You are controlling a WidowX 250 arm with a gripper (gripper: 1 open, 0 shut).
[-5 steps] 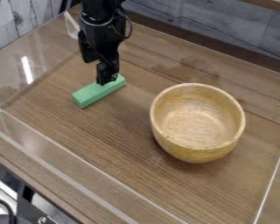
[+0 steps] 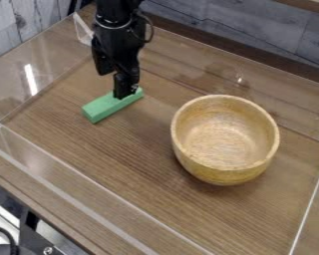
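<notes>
A green rectangular block [image 2: 107,110] lies on the wooden table [image 2: 109,179], left of centre. My black gripper [image 2: 113,78] hangs above and behind the block, its fingers open, the lower finger close to the block's far end; whether it touches the block I cannot tell. A pale wooden bowl [image 2: 225,164] sits to the right of the block.
The front left and the far right of the table are clear. Cables and dark fittings show beyond the table's edge at the lower left.
My gripper has shifted a little, its fingers now looking slightly lower and nearer the block's far end. The block and bowl have not moved.
</notes>
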